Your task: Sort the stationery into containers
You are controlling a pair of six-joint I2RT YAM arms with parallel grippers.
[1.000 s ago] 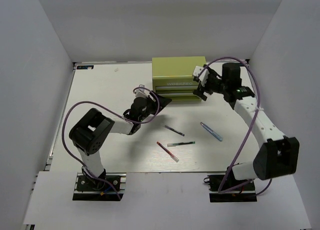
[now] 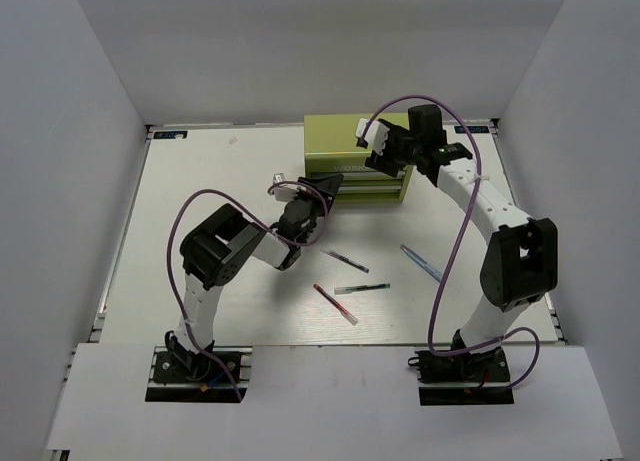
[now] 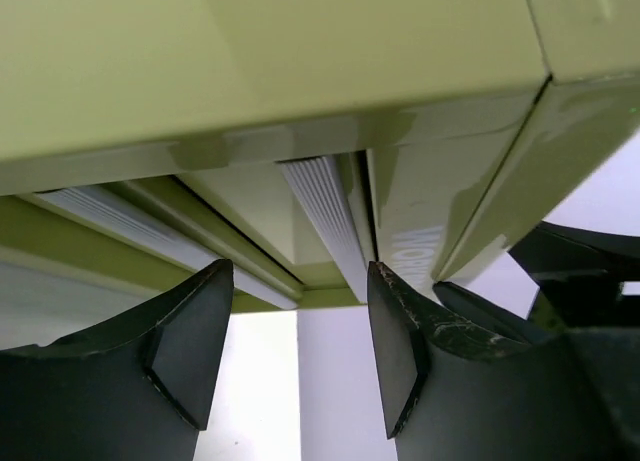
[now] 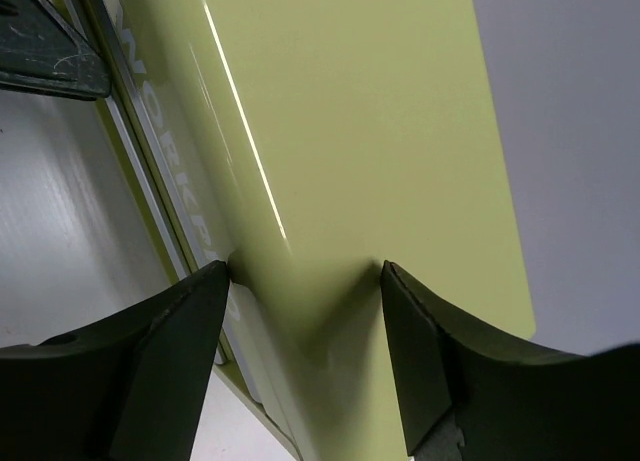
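The olive drawer unit (image 2: 337, 133) stands at the back of the table. My left gripper is open at its front by the silver drawer rails, nothing held. My right gripper has its fingertips against the unit's rounded top front edge; whether it grips firmly is unclear. Loose on the table lie a dark pen (image 2: 347, 260), a red pen (image 2: 334, 303), a green-grey pen (image 2: 361, 288) and a blue pen (image 2: 423, 264).
The table (image 2: 180, 241) is clear on the left and along the front. Grey walls enclose the back and sides.
Both arms have moved toward the drawer unit, the left toward the back, the right leftward and back onto the unit's top edge. The pens have not moved.
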